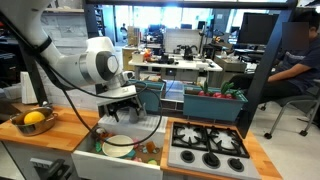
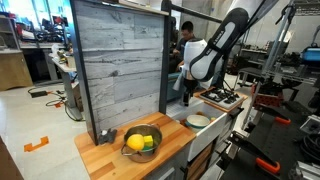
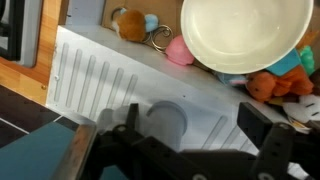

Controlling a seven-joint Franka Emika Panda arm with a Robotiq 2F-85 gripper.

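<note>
My gripper is open, its dark fingers apart above a pale ridged drainboard (image 3: 92, 72). Below, closer to the left finger (image 3: 120, 142), a grey rounded thing (image 3: 166, 120) shows between them, possibly a cup. I see no contact with it. A white bowl (image 3: 245, 30) lies in the open drawer on the near side of the ridged strip. In exterior view 1 the gripper (image 1: 112, 108) hangs low over the back of the counter, behind the bowl (image 1: 118, 148); its fingertips are hard to make out there.
Small toys surround the bowl, among them a pink one (image 3: 180, 50) and an orange one (image 3: 275, 82). A stove (image 1: 208, 148) stands to the right, a metal bowl of fruit (image 1: 35, 122) to the left. Blue-green bins (image 1: 210, 105) sit behind the counter.
</note>
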